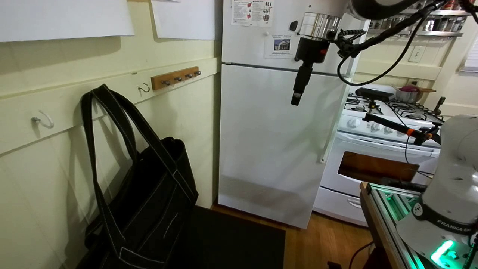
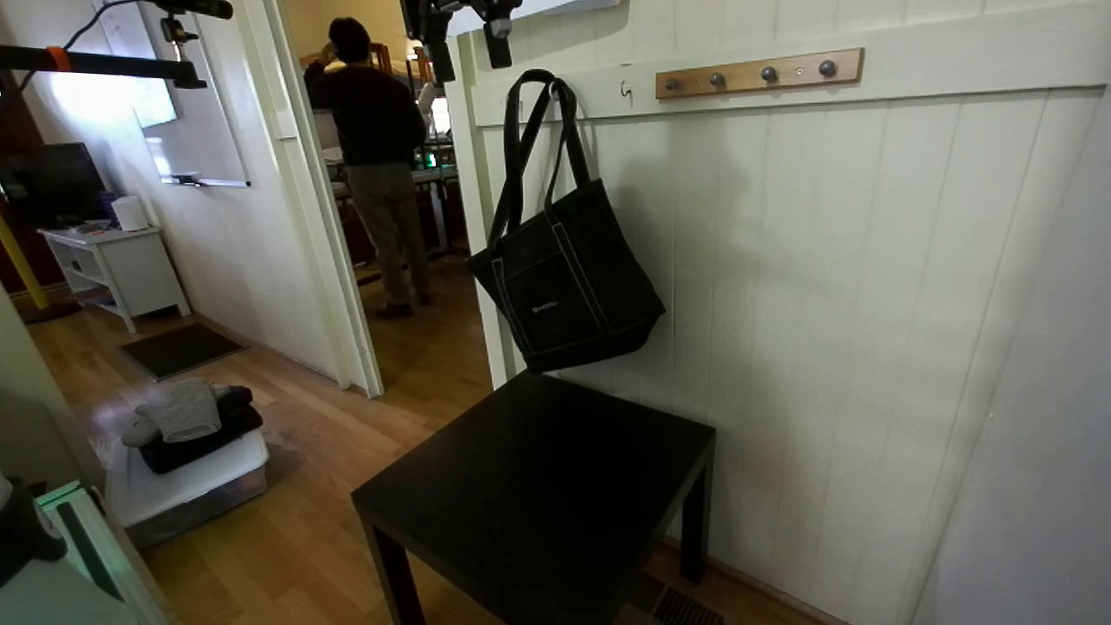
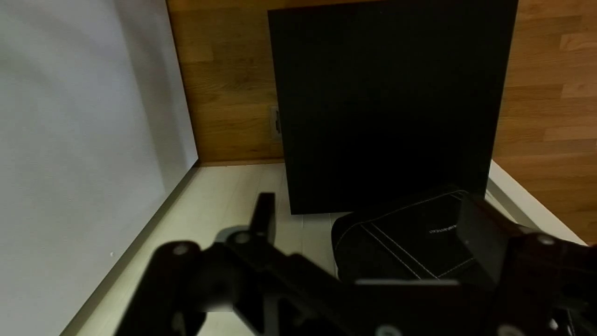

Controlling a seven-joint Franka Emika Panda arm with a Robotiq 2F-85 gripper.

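Note:
A black tote bag [image 2: 568,276] with white stitching hangs tilted by its handles [image 1: 117,118] against the wall, above the black table [image 2: 531,479]. Behind the straps, the hook that bears it is hidden in exterior view 1. My gripper [image 1: 295,99] points down in front of the fridge, well apart from the bag. Its two fingers stand wide of each other in the wrist view, so the gripper is open and empty. Part of the bag [image 3: 408,235] shows beyond the fingers, above the tabletop [image 3: 386,106].
A white hook [image 1: 43,119], a metal hook [image 1: 144,88] and a wooden peg rack [image 1: 177,77] are fixed along the wall. The fridge [image 1: 269,143] closes off one side, beside the stove [image 1: 381,148]. A person [image 2: 377,156] stands in the far room. The tabletop is bare.

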